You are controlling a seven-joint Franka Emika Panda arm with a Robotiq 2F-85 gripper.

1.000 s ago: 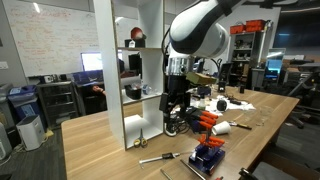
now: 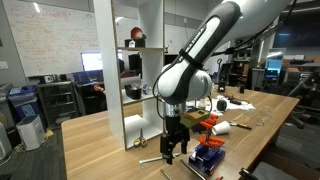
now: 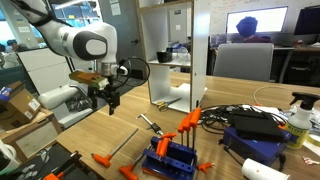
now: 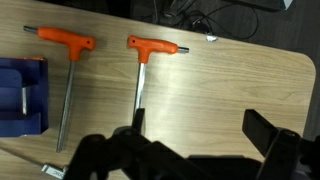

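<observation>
In the wrist view my gripper stands open, its dark fingers wide apart with bare table between them. Ahead of the left finger lies an orange T-handle hex key (image 4: 155,46), its thin shaft running down toward that finger, where the lower end is hidden. Another orange T-handle key (image 4: 72,42) rests to its left, beside a blue tool rack (image 4: 30,122). Exterior view 2 shows the gripper (image 3: 98,92) above the table, apart from the keys. One orange handle (image 3: 102,160) lies near the front edge there. The blue rack (image 3: 172,158) holds several red-orange handled tools.
A digital caliper (image 3: 150,125) lies behind the rack in exterior view 2. At the right are a black box (image 3: 255,125), cables, a spray bottle (image 3: 299,115) and a white cylinder (image 3: 262,171). A white shelf (image 2: 128,60) rises behind the arm. Table right of the keys is clear.
My gripper has come down toward the table over the last second, from shelf height to low over the tools. It stays open. The tools and rack have not visibly moved.
</observation>
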